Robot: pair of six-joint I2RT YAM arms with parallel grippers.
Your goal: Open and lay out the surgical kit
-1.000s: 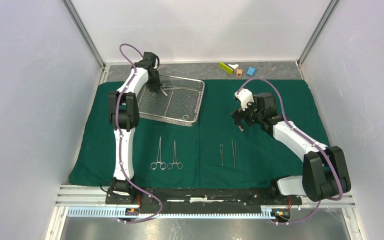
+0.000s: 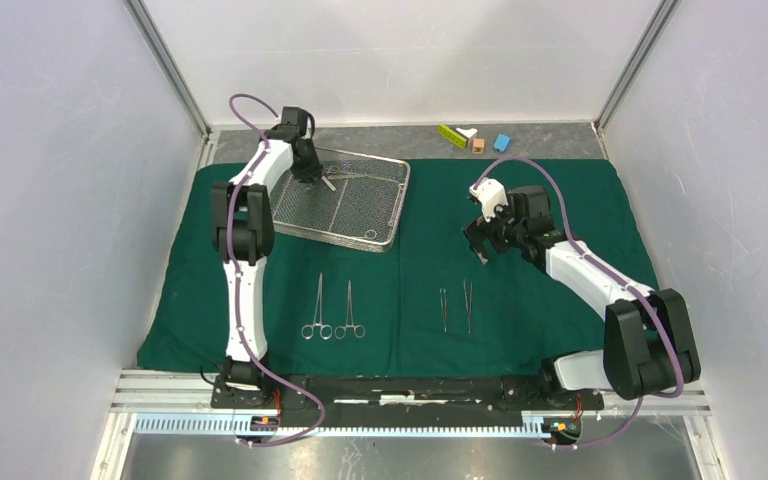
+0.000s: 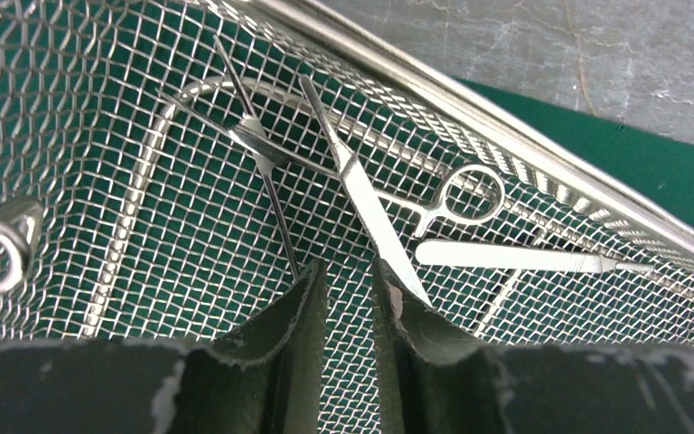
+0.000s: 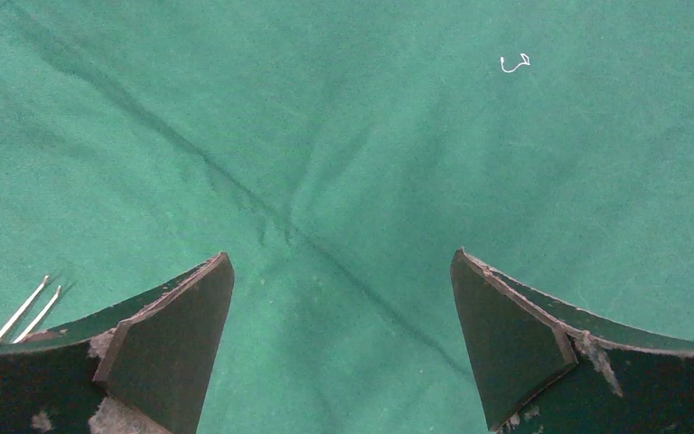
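My left gripper is over the wire basket (image 2: 360,243) at its back left corner. Its fingers stand part open, with only mesh showing between the fingertips. A flat silver scalpel handle (image 3: 369,203) slants below and runs behind the right-hand finger. Beneath it lies a ring-handled clamp or scissors (image 3: 325,170), partly crossed over. A second scalpel handle (image 3: 515,256) rests along the basket's far wall. Over the green cloth on the right, my right gripper is wide open and empty.
Two ring-handled instruments (image 2: 318,310) and a pair of tweezers (image 2: 468,307) with another slim one (image 2: 444,310) lie on the cloth in front. Small blocks (image 2: 501,142) sit on the grey strip at the back. Cloth between basket and right arm is bare.
The left arm has shifted slightly left and toward the front over the basket corner. My right arm and the laid-out instruments have stayed where they were.
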